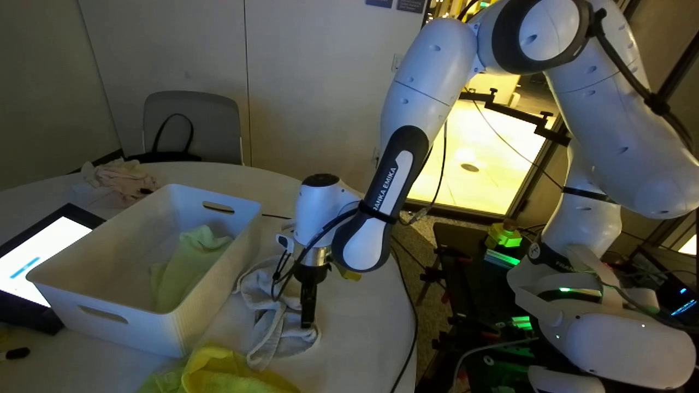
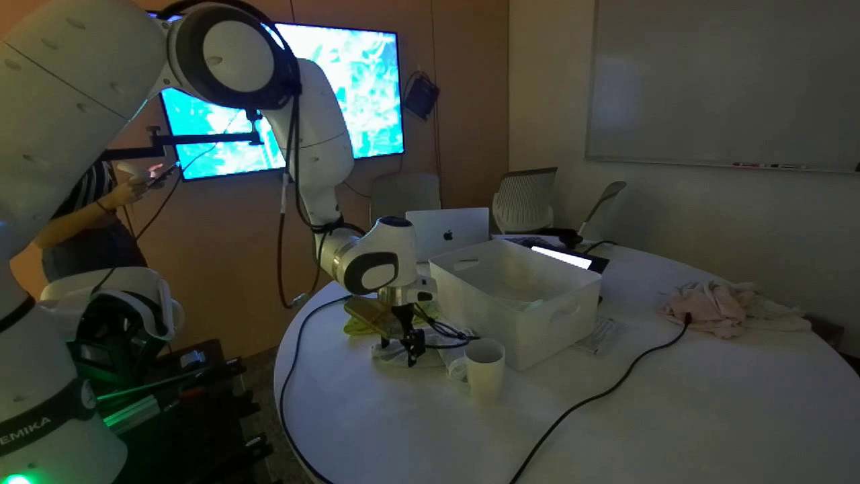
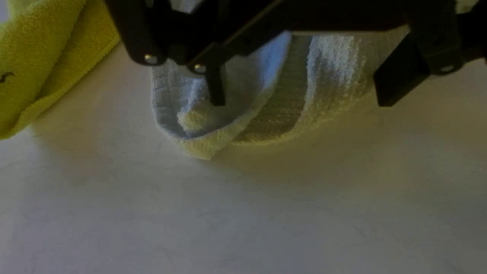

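Note:
A crumpled greyish-white towel [image 1: 298,341] lies on the table beside the bin. My gripper [image 1: 308,321] points down low over its right part. In the wrist view the gripper is open, with a wide gap between its dark fingers. Folds of the towel [image 3: 335,68] show in and behind that gap, loose rather than clamped. A white bin [image 1: 141,331] holds a pale green cloth [image 1: 193,258]. A yellow towel [image 1: 223,373] rests on the table near the front of the bin in the first exterior view.
Close to the gripper and bin stands a white mug [image 2: 486,370]. A pinkish cloth heap [image 2: 709,308] and a black cable [image 2: 596,396] are on the table. A laptop [image 2: 448,232] sits behind the bin. Bare tabletop [image 2: 669,419] spreads across the front.

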